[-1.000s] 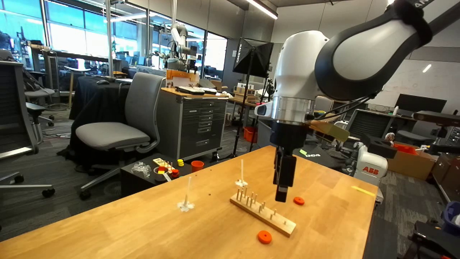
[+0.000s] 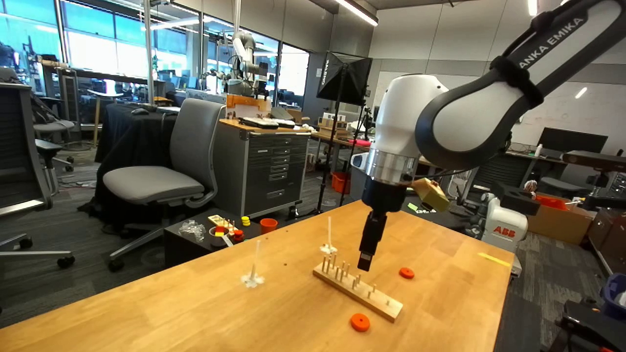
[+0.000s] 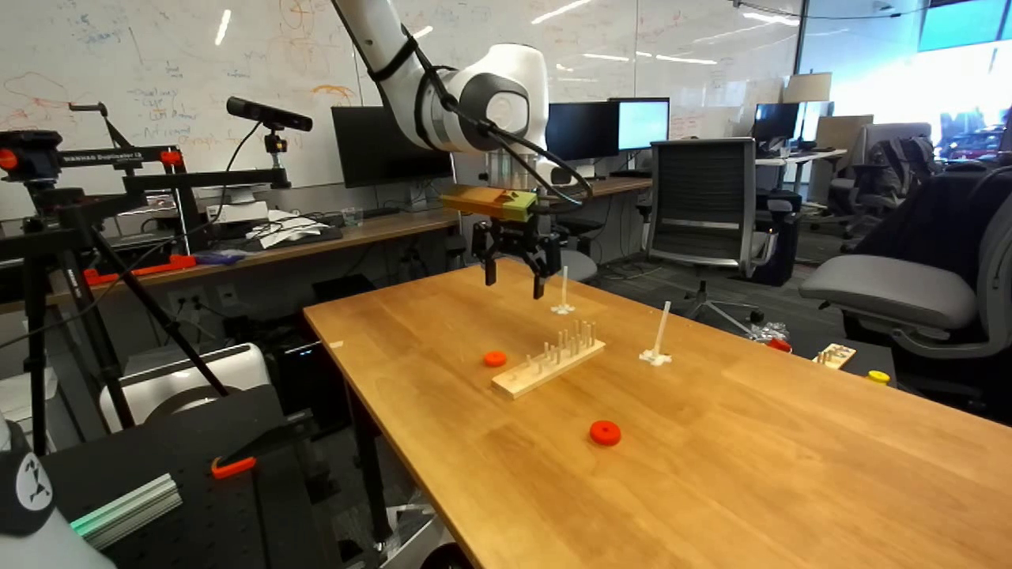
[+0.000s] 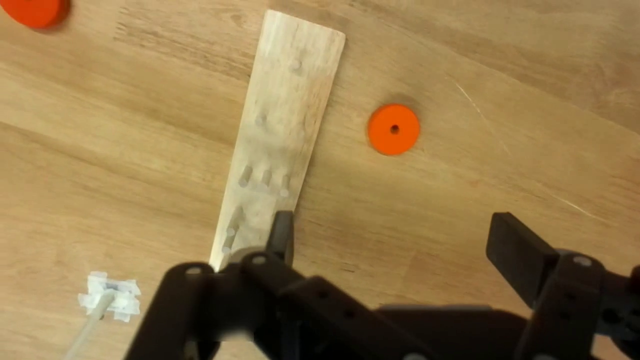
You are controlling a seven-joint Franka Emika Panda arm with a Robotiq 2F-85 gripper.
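Observation:
My gripper is open above the table, its fingers wide apart and nothing between them. Below it lies a wooden peg board (image 4: 279, 102) with several short pegs; one finger covers the board's near end in the wrist view. An orange disc (image 4: 394, 129) with a centre hole lies flat to the right of the board there. On the board's other side, another orange disc (image 4: 37, 7) is cut off by the corner of that view. Exterior view 1 has the gripper (image 2: 366, 261) hanging above the board (image 2: 358, 289), clear of both discs.
Two thin white rods stand taped to the table, one farther back (image 2: 329, 237) and one to the left (image 2: 254, 267). Beyond the table's edge, a low black stand holds another peg board (image 2: 223, 223) and an orange cup (image 2: 268, 225). Much of the tabletop is bare.
The arm has swung and tilted, and the gripper has shifted slightly left in exterior view 1 and come lower. The board, discs and rods have stayed in place.

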